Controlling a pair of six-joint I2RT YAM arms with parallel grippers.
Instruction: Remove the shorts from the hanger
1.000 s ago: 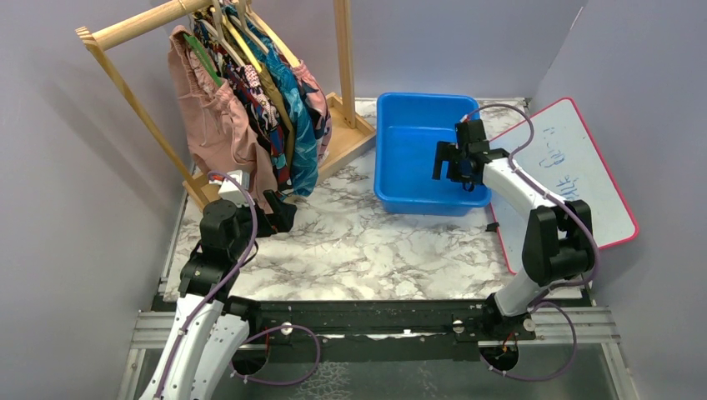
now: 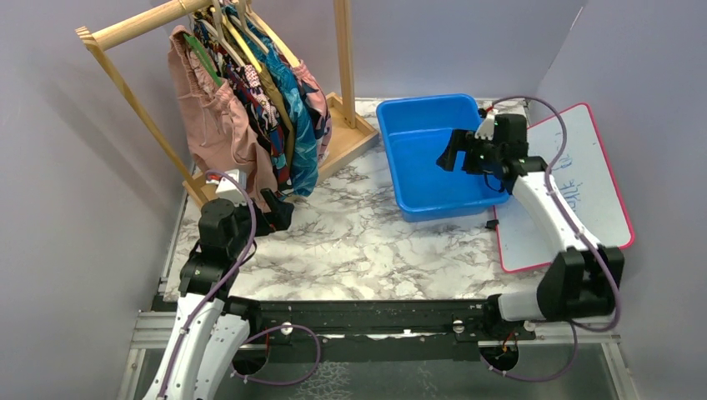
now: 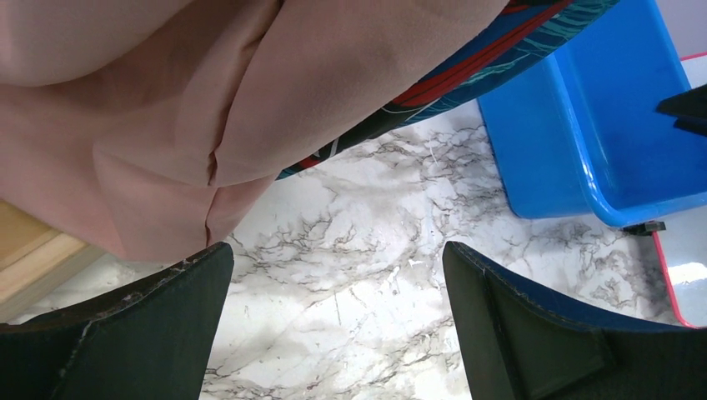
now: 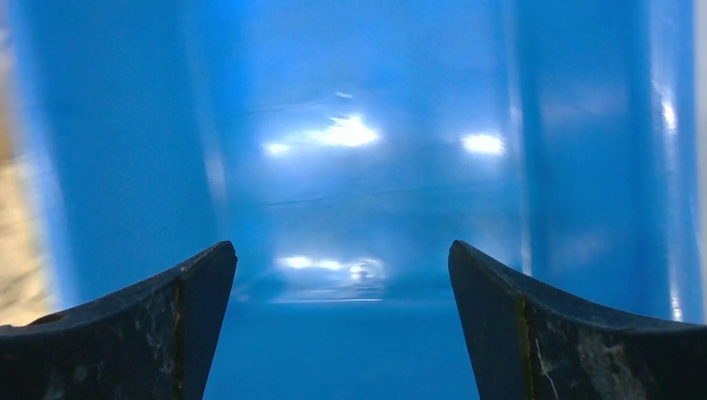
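Observation:
Pink shorts [image 2: 200,112] hang at the front of a row of garments, their waistband on a green hanger [image 2: 203,57]. In the left wrist view the pink cloth [image 3: 158,142] fills the upper left, above and beyond the fingers. My left gripper [image 2: 273,213] is open just below the shorts' hem, with only marble table between its fingers. Over the blue bin, my right gripper [image 2: 454,150] stands open and empty; the bin's bare floor [image 4: 358,200] shows between its fingers.
The wooden rack [image 2: 344,50] stands at the back left, holding several other patterned garments. An empty blue bin [image 2: 404,179] sits right of centre, beside a red-edged whiteboard [image 2: 613,200]. The front middle of the marble table [image 2: 367,258] is clear.
The blue bin has shifted slightly right, the whiteboard moving a little too. My right arm moved right and rose over the bin. My left gripper has barely moved.

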